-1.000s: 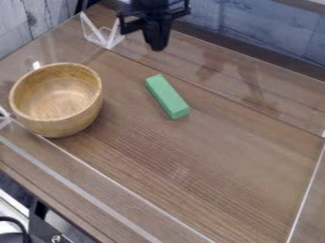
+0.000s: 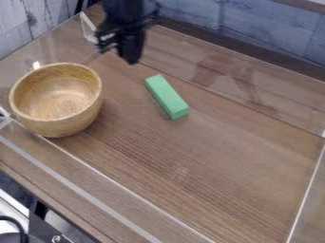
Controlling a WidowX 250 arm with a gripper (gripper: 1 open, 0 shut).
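Note:
My gripper (image 2: 131,57) hangs at the top of the camera view, a little left of centre, dark and shut, with nothing visible between its fingers. Below it and to the right a green rectangular block (image 2: 166,96) lies flat on the wooden table (image 2: 229,171). A large round wooden bowl (image 2: 55,100) sits at the left, below and left of my gripper and apart from the block.
The table's right half and front are bare. A pale wall or rim runs along the back and the right edge. Some white material and a dark cable lie at the left edge.
My gripper has moved left and down in the view, toward the space between the bowl and the block. The bowl and block have not moved.

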